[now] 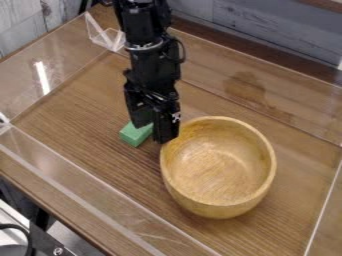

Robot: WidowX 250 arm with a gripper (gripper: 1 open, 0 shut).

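Observation:
A black robot arm reaches down from the top centre to my gripper point(151, 125), whose dark fingers stand open by the bowl's left rim, partly hiding a small green block point(134, 134) on the wooden table. The gripper hides part of the block; whether it touches it I cannot tell. Just right of the gripper stands a large pale wooden bowl point(221, 175), empty.
The wooden table point(80, 180) is clear to the left and right. A clear plastic item point(107, 30) lies at the back left. A white wall point(267, 35) runs along the back, and a dark cable shows at the lower left.

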